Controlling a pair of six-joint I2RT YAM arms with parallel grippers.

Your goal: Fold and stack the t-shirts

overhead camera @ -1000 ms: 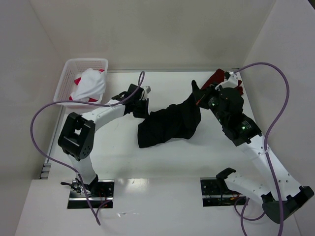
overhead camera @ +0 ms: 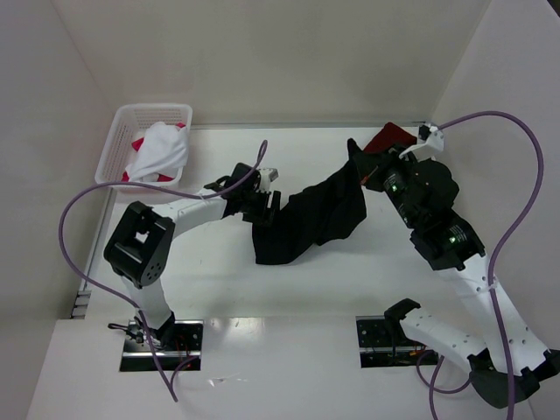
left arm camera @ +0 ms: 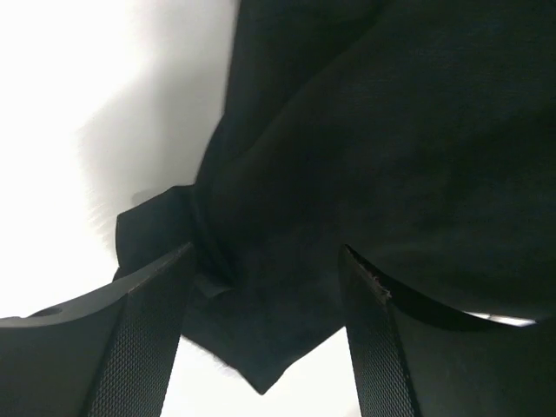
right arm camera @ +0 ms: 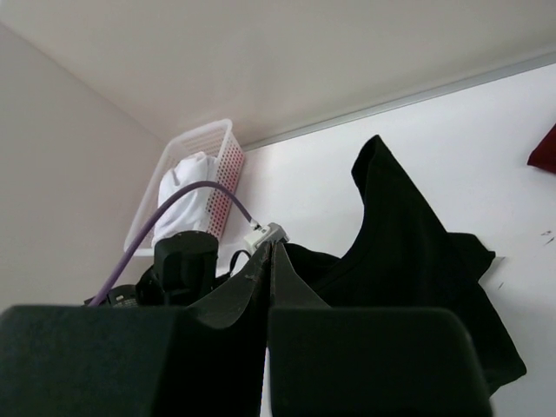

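Observation:
A black T-shirt [overhead camera: 297, 226] is stretched diagonally, its lower left end lying on the white table and its upper right part raised. My right gripper [overhead camera: 361, 166] is shut on that raised part, and a peak of cloth [right arm camera: 382, 169] stands up beyond its fingers in the right wrist view. Over the shirt's left end is my left gripper [overhead camera: 269, 214], its fingers apart. Black cloth [left arm camera: 287, 191] fills much of the left wrist view between and beyond the fingertips; whether the fingers touch it cannot be made out.
At the back left stands a white basket [overhead camera: 111, 156] with white cloth [overhead camera: 160, 150] and some red cloth inside. A dark red folded cloth [overhead camera: 389, 137] lies at the back right, partly behind the right arm. The table's front and left areas are bare.
One second ago the left gripper stood a little farther back left. Now it is further over that end. The right gripper has shifted slightly.

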